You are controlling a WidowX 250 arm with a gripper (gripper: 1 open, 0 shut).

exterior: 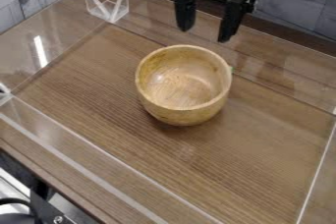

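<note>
A round light wooden bowl (pixel 183 97) sits empty near the middle of the wooden table (pixel 223 169). Behind it, at the top of the view, my black gripper (pixel 209 28) hangs over the back of the table with its two fingers spread apart. Nothing shows between them. A small green bit (pixel 230 68) shows just behind the bowl's right rim, mostly hidden or too small to identify.
A white bracket (pixel 109 2) is at the back left edge, and another white piece sits at the left front edge. The table is otherwise clear around the bowl. Dark cables lie beyond the lower left edge.
</note>
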